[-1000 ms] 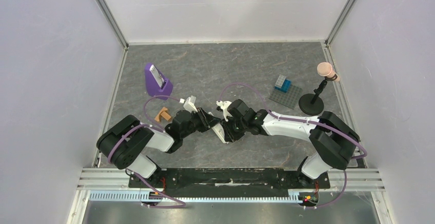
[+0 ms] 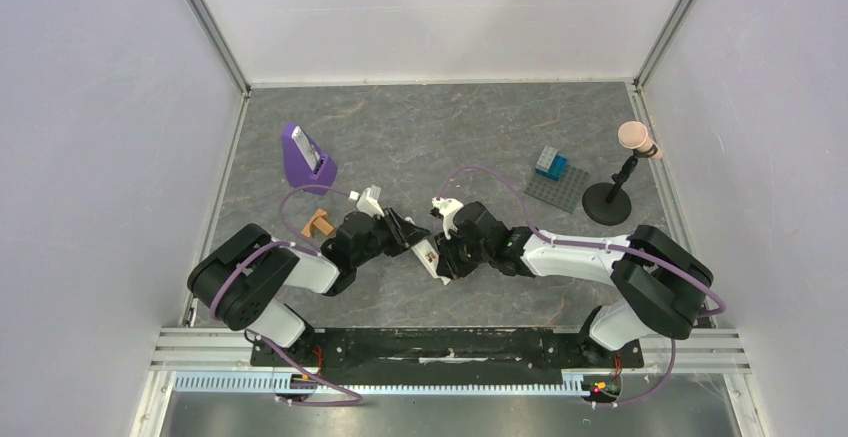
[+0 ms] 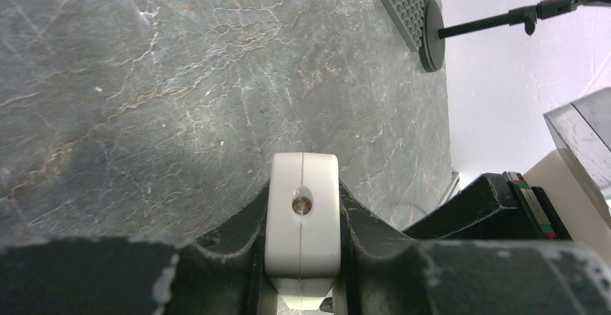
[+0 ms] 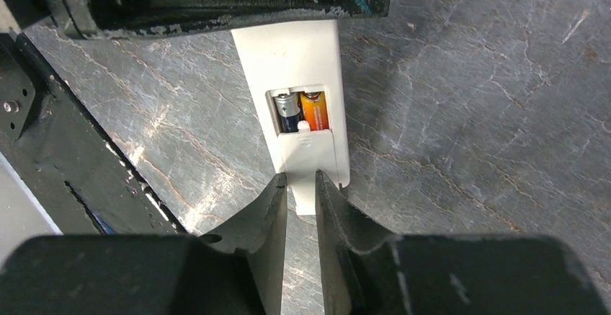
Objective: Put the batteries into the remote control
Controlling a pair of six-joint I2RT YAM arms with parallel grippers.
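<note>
My left gripper (image 2: 405,232) is shut on the white remote (image 3: 302,221), gripping one end. In the right wrist view the remote (image 4: 288,59) lies back up, with a silver battery (image 4: 287,113) and an orange battery (image 4: 315,111) side by side in its compartment. The battery cover (image 4: 306,153) sits over the compartment's lower part, leaving the batteries partly visible. My right gripper has its fingertips on the cover, shut on it.
A purple holder (image 2: 305,167) stands back left, an orange stand (image 2: 318,222) beside the left arm. A grid plate (image 2: 555,189) with blue blocks and a black stand (image 2: 605,202) are at right. The rear middle is clear.
My right gripper has shifted slightly toward the front and right, along the remote, since a second ago. The left gripper stays in place.
</note>
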